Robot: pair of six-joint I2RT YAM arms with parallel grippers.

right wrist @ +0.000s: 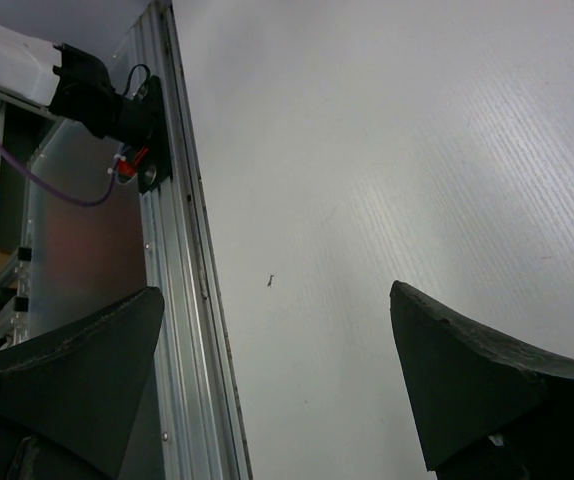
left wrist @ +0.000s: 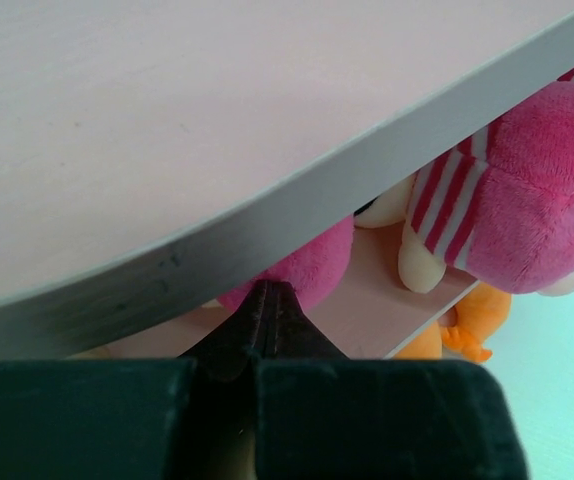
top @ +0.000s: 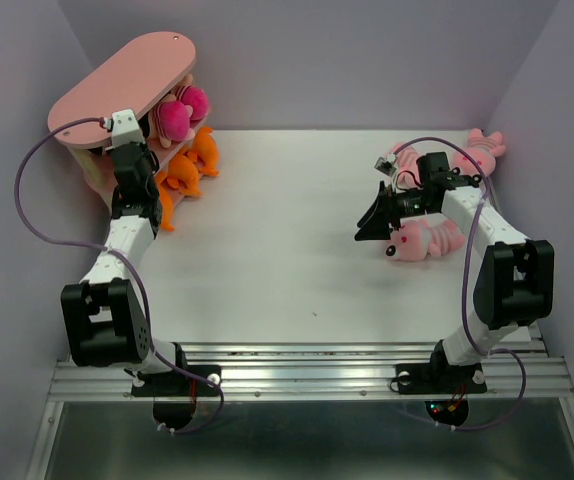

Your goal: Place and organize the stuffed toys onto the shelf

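The pink shelf (top: 122, 75) stands in the back left corner. Magenta striped toys (top: 174, 120) sit on its middle level, and several orange toys (top: 183, 172) lie on the level below. My left gripper is shut at the shelf front, its tips against or just in front of a magenta toy (left wrist: 312, 268) partly hidden under the top board; nothing shows between the fingers. Another magenta toy (left wrist: 552, 180) sits to its right. My right gripper (top: 372, 215) is open and empty above the table, left of the light pink toys (top: 425, 240) at the right.
The top board's edge (left wrist: 367, 165) crosses close above my left fingers. Another light pink toy (top: 482, 150) lies in the back right corner. The middle of the white table (top: 267, 230) is clear. Grey walls enclose the sides.
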